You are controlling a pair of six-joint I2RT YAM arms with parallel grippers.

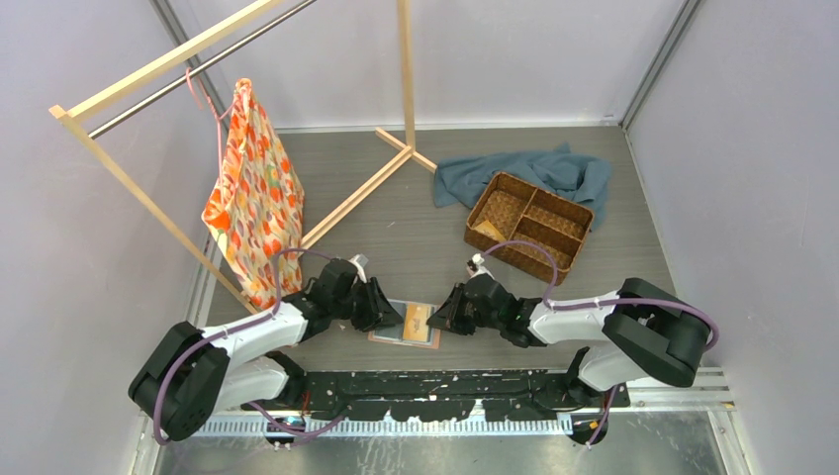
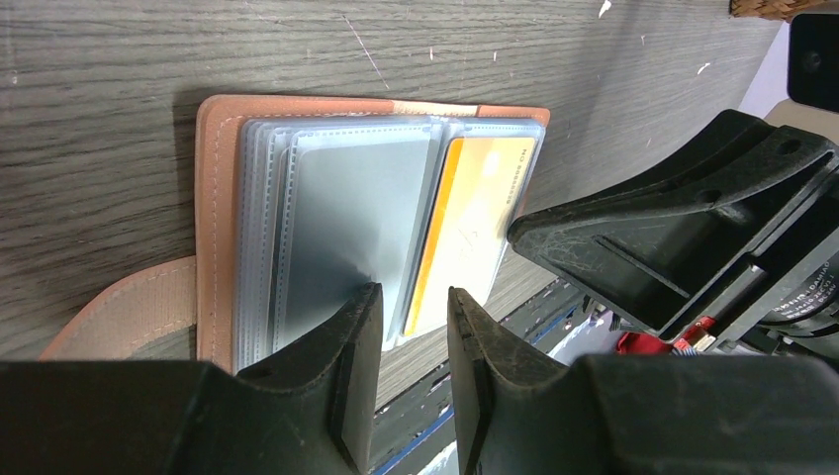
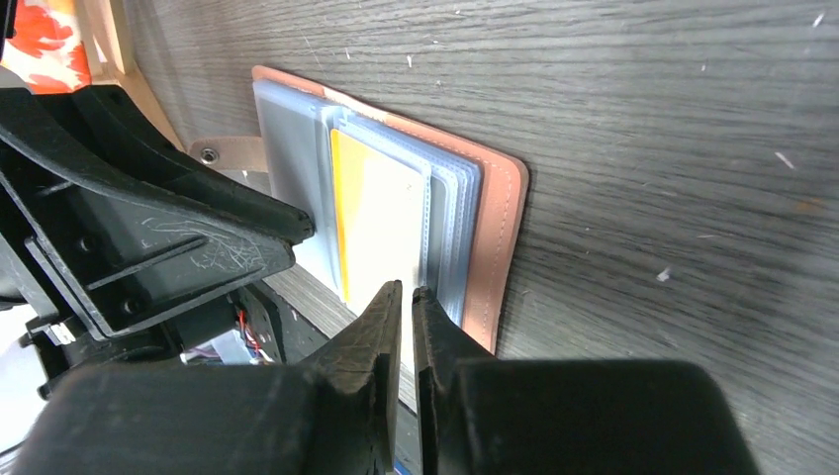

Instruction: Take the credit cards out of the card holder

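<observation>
The open card holder (image 1: 432,339) (image 2: 213,237) (image 3: 498,231) lies on the table, tan outside with clear sleeves; a yellow-and-white card (image 2: 465,228) (image 3: 381,223) sits in one sleeve. My left gripper (image 1: 384,315) is at the holder's left part, fingertips low over the clear sleeves, a narrow gap between them, nothing seen held. My right gripper (image 1: 445,319) is at the right side, its fingertips close together at the card's face; whether they touch it I cannot tell.
A divided wicker basket (image 1: 554,233) and blue cloth (image 1: 465,178) lie at the back right. A wooden rack (image 1: 356,193) with a hanging patterned cloth (image 1: 252,198) stands at the left. Bare table lies behind the holder.
</observation>
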